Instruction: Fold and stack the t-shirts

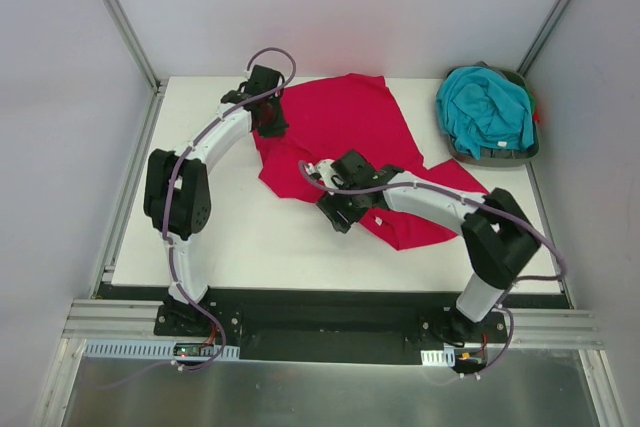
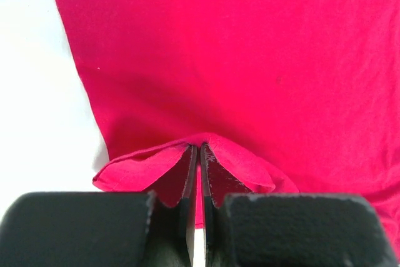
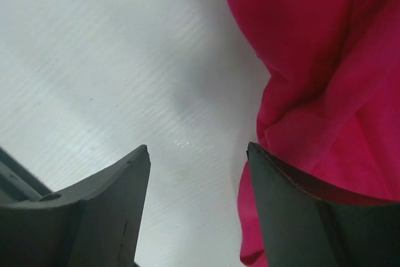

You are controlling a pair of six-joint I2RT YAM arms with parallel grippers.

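A red t-shirt (image 1: 340, 122) lies spread over the middle and back of the table, its near side rumpled. In the left wrist view my left gripper is shut with a raised fold of the red cloth (image 2: 187, 170) pinched at its fingertips. The right gripper (image 1: 342, 215) is above the table by the shirt's near edge. In the right wrist view its fingers stand wide apart, white table between them, and the shirt's rumpled edge (image 3: 294, 120) passes by the right-hand finger (image 3: 281, 186).
A dark basket (image 1: 490, 157) piled with turquoise cloth (image 1: 485, 109) stands at the back right corner. Bare white table (image 1: 230, 247) shows at the front and left. Walls close in the sides and back.
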